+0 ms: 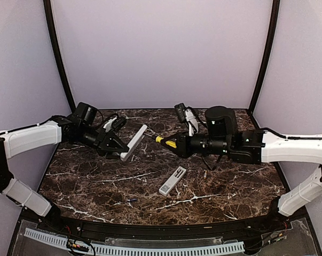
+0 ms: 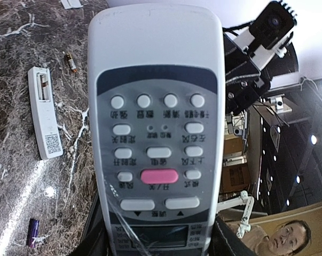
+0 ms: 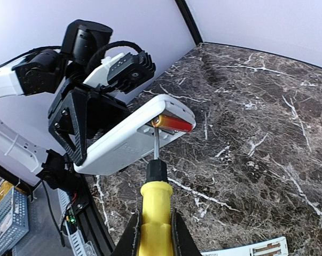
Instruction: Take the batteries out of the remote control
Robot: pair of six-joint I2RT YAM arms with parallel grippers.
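The white remote control (image 1: 134,142) is held up over the table, its end gripped by my left gripper; the button face fills the left wrist view. Its open battery bay faces the right arm, and an orange-red battery (image 3: 175,124) sits in it. My right gripper is shut on a yellow and black screwdriver (image 3: 156,205). The screwdriver's thin metal shaft reaches the near end of the battery and appears to touch it. From above, the screwdriver (image 1: 170,143) points left at the remote's upper end.
Below lies a slim white remote (image 1: 173,181), its open bay showing a battery. A small orange battery (image 2: 70,62) lies to its right on the dark marble table, a purple-blue one (image 2: 32,232) toward the front left. Much of the tabletop is bare.
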